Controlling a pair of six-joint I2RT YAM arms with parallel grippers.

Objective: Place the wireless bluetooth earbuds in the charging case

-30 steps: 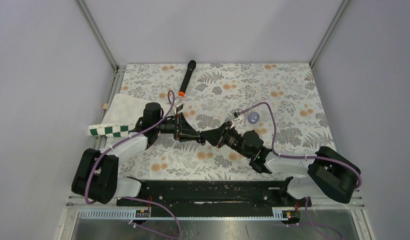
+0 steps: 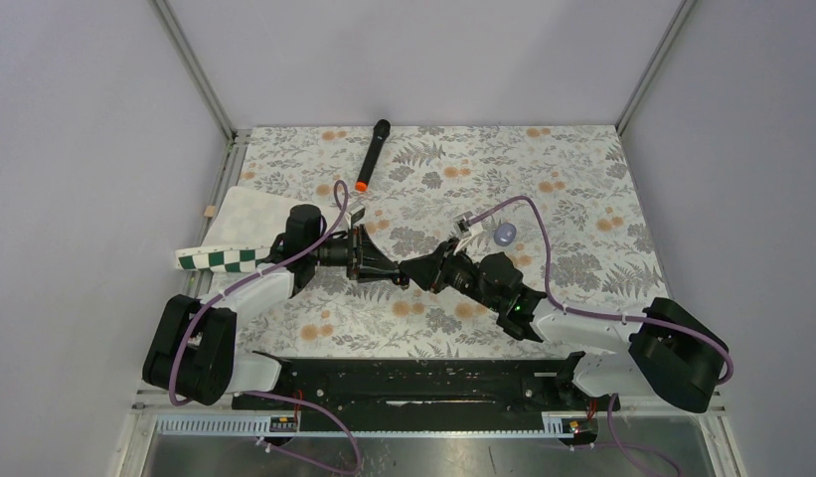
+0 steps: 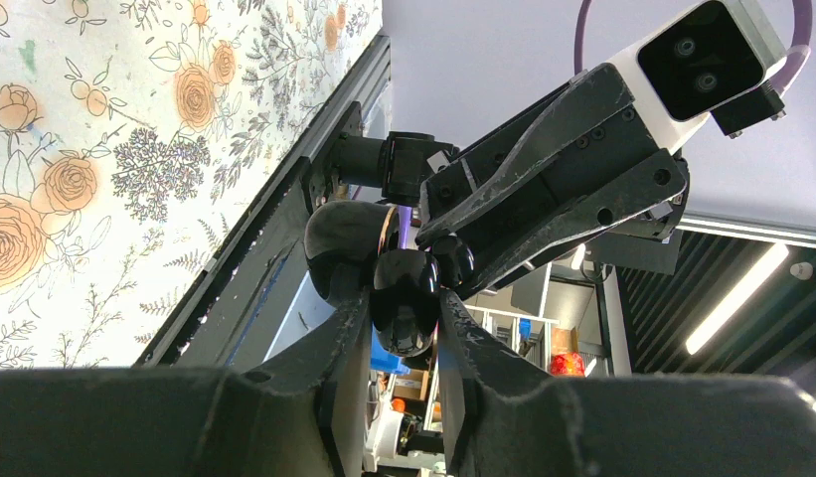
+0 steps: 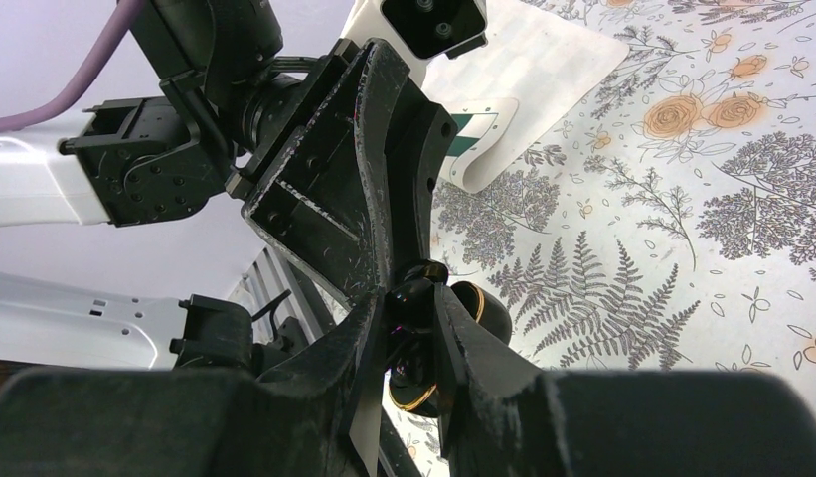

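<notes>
The two grippers meet tip to tip over the middle front of the cloth. In the left wrist view, my left gripper is shut on a glossy black piece (image 3: 404,293), with a black gold-rimmed case part (image 3: 339,243) just behind it. In the right wrist view, my right gripper is shut on a small glossy black piece (image 4: 411,296); the gold-trimmed case (image 4: 488,313) is right against it, below and behind. The fingers hide much of both pieces, so I cannot tell whether an earbud sits in the case.
A black microphone (image 2: 372,155) lies at the back middle. A small lilac object (image 2: 505,234) lies behind my right gripper. A white sheet (image 2: 244,214) and a green-checked piece (image 2: 225,258) lie at the left. The back and right of the cloth are mostly clear.
My right arm's elbow has shifted slightly to the right and toward the front, while the grippers' meeting point stays in place. The left arm has hardly moved.
</notes>
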